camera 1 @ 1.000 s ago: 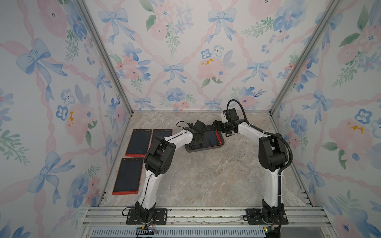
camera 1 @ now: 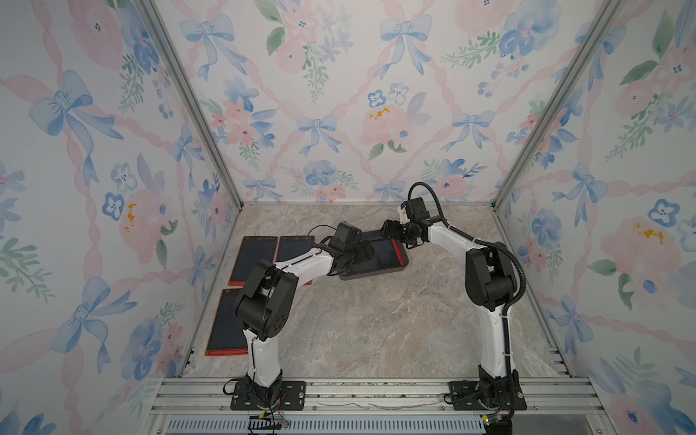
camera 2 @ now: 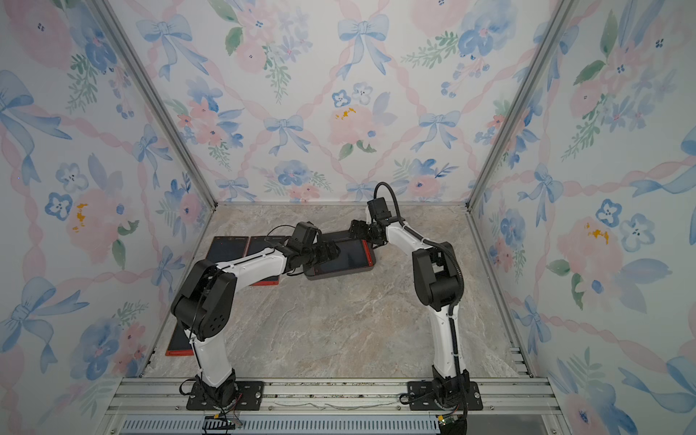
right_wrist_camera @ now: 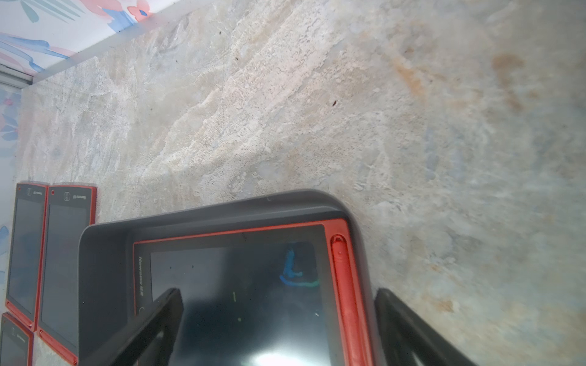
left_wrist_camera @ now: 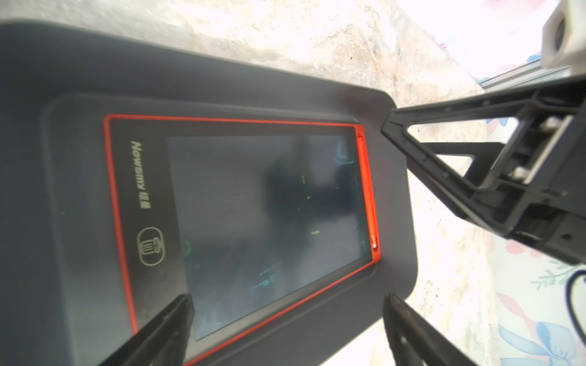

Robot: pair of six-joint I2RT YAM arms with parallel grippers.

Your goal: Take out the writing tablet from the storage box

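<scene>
A dark writing tablet (left_wrist_camera: 262,213) with a red edge and red stylus lies flat inside the grey storage box (left_wrist_camera: 201,70), at the back middle of the table. My left gripper is open above the tablet, its blurred fingers (left_wrist_camera: 164,332) wide apart with nothing between them. Over the box's right part, my right gripper is open as well; one of its fingers (right_wrist_camera: 155,326) appears over the tablet and the other near the right rim. From above, the left arm hides the box's left end. Whether any fingertip touches the tablet, I cannot tell.
Three more dark tablets lie on the table at left: one at the back left (camera 1: 252,259), one beside it (camera 1: 295,248) and one nearer the front (camera 1: 230,319). Bare stone-patterned table (camera 1: 391,326) spreads in front of the box and to its right.
My left gripper has moved left over the box, its arm swinging left too. The right gripper has shifted slightly left. The box and tablet stay about where they were.
</scene>
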